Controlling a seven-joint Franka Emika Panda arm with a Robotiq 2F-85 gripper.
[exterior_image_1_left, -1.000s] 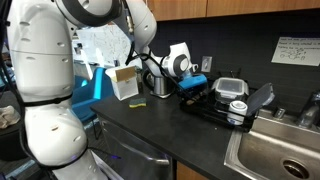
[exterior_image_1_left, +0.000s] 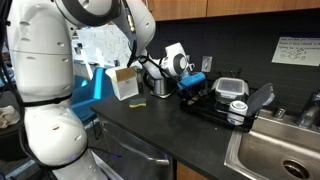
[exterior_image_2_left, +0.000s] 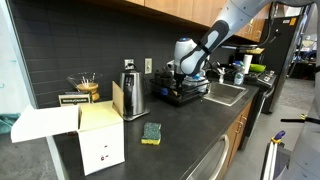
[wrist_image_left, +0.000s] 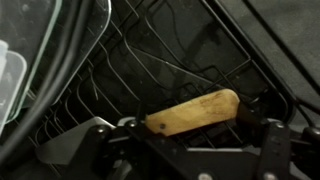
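Note:
A wooden handle (wrist_image_left: 195, 113) lies in the black wire dish rack, in the wrist view. A grey flat blade (wrist_image_left: 72, 143) shows to its left; whether the two are joined is hidden. My gripper is open directly over the handle, with the fingers towards its two ends. No grip on it shows. In exterior view 1 the white arm (exterior_image_1_left: 177, 56) bends down to the left part of the dish rack (exterior_image_1_left: 215, 106), its blue-marked gripper (exterior_image_1_left: 192, 82) low at the rack; the fingertips are too small to make out there.
Inside the rack stand a glass container with a black lid (exterior_image_1_left: 230, 88) and a white container (exterior_image_1_left: 238, 108). The sink (exterior_image_1_left: 272, 150) is to the right. An electric kettle (exterior_image_2_left: 135, 97), an open cardboard box (exterior_image_2_left: 100, 138) and a sponge (exterior_image_2_left: 152, 131) stand left. The front counter (exterior_image_1_left: 165, 130) is clear.

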